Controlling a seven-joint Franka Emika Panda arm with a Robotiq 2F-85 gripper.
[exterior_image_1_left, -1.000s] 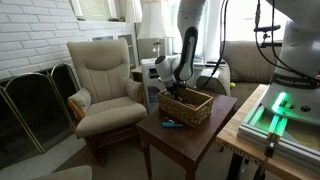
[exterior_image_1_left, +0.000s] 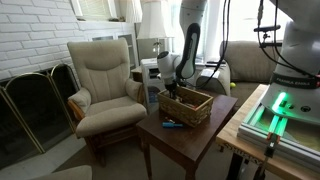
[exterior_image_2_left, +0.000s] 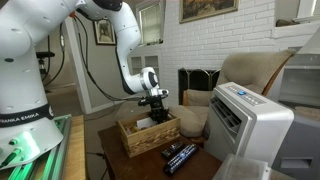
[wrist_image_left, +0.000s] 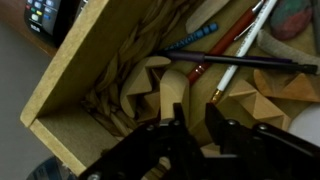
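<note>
A tan woven basket (exterior_image_1_left: 206, 115) rests on the dark wooden table (exterior_image_1_left: 190, 143). My gripper (exterior_image_1_left: 172, 88) reaches down into its far side, also visible as a dark shape in exterior view 2. In the wrist view, dark gripper parts fill the lower edge above the basket's contents. A pale, round-ended wooden piece (wrist_image_left: 174, 95) lies close to them, beside a faceted wooden block (wrist_image_left: 144, 82). Pens lie across the upper part, among them a white one (wrist_image_left: 240, 50) and a black one (wrist_image_left: 192, 56). The fingertips are slightly apart.
The basket's wooden rim (wrist_image_left: 75, 60) runs along the left of the wrist view. A dark remote (exterior_image_2_left: 180, 158) and a blue-and-black item (exterior_image_2_left: 172, 150) lie outside the basket. An armchair (exterior_image_1_left: 105, 85) stands beside the table.
The arm's wrist over the basket has shifted only slightly. Basket, table and the items beside it stay in place.
</note>
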